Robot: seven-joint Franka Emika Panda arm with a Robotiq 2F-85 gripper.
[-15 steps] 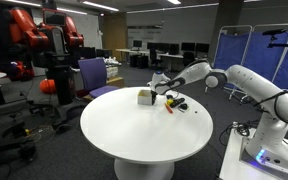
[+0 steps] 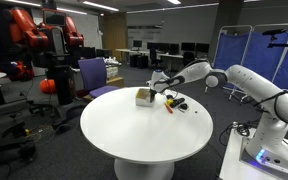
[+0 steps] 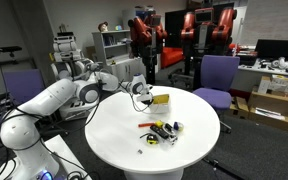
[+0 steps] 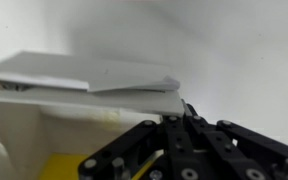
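On the far side of the round white table stands a small open box (image 2: 142,97), white outside with yellow inside (image 3: 161,99). Its pale wall or flap (image 4: 94,80) crosses the left of the wrist view, with a yellow patch (image 4: 62,167) below. My gripper is shut, its tips right at the end of that white edge. Whether the thin edge is pinched between the fingers or only touches them cannot be told. In the exterior views the fingertips beside the box are too small to make out.
On the table (image 3: 109,150), a red item (image 2: 169,107) and several small dark things (image 3: 162,131) lie near the box. The near part of the tabletop is clear. A purple chair (image 3: 219,80) stands behind the table.
The arm and gripper have shifted very slightly near the box. The other items on the table look unmoved.
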